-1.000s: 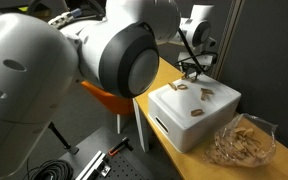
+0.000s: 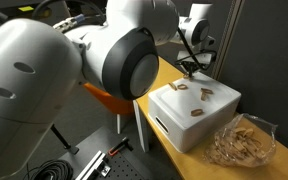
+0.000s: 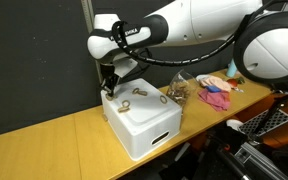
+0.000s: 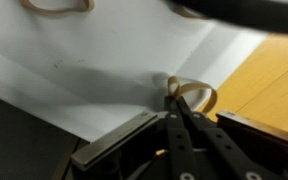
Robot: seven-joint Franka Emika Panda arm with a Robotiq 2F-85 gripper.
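My gripper is shut, its tips close together over one end of the white box top. A tan loop (image 4: 210, 101), like a rubber band or ring, lies right at the fingertips; whether part of it is pinched cannot be made out. In exterior view 1 the gripper (image 2: 189, 74) is small and dark at the far corner of the white box (image 2: 189, 130). Several more tan loops are spread over the box top, among them one loop (image 2: 171, 92) towards the left and another (image 3: 124, 106) in exterior view 2.
A clear container (image 2: 216, 152) with many tan pieces stands on the wooden table (image 2: 274, 168) beside the box. Exterior view 2 shows a pink cloth (image 3: 216, 101) farther right. The table left of the box is bare there. A dark wall rises behind.
The arm has shifted only slightly, with the gripper staying at the box's far corner. The box, the loops on it and the clear container look unmoved.
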